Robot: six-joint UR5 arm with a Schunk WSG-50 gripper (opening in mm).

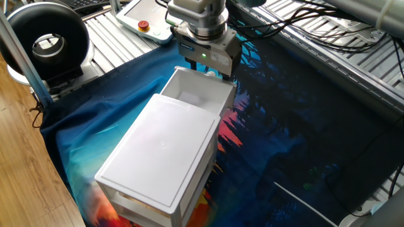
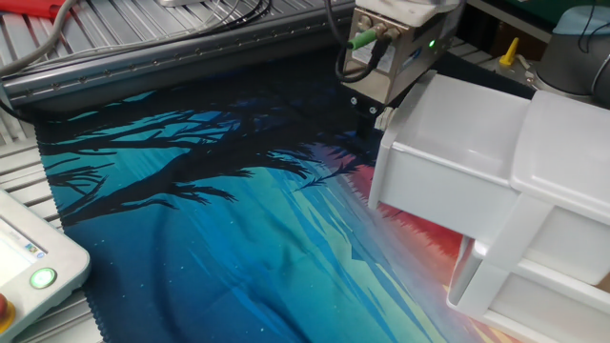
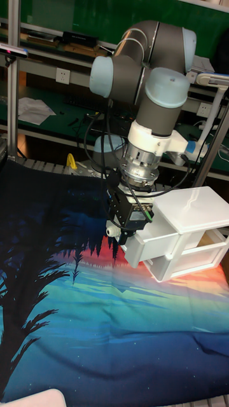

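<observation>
A white plastic drawer unit (image 1: 158, 148) stands on the printed cloth. Its upper drawer (image 1: 197, 91) is pulled out, and the part of the inside that shows looks empty. At the outer face of that drawer, my gripper (image 1: 209, 71) points down with its two fingers apart, one toward each side of the front. A small tab (image 2: 384, 118) projects from the drawer front close to a dark finger (image 2: 365, 125). Whether the fingers touch the drawer cannot be made out. In exterior view 3 the gripper (image 3: 123, 237) is low, just left of the drawer front (image 3: 133, 250).
Dark blue cloth (image 1: 303, 126) lies to the right of the unit, with a thin white rod on it. A teach pendant (image 1: 148, 19) with a red button rests behind, and a round black object (image 1: 44, 44) stands at the left. Cables (image 1: 278, 22) hang near the arm.
</observation>
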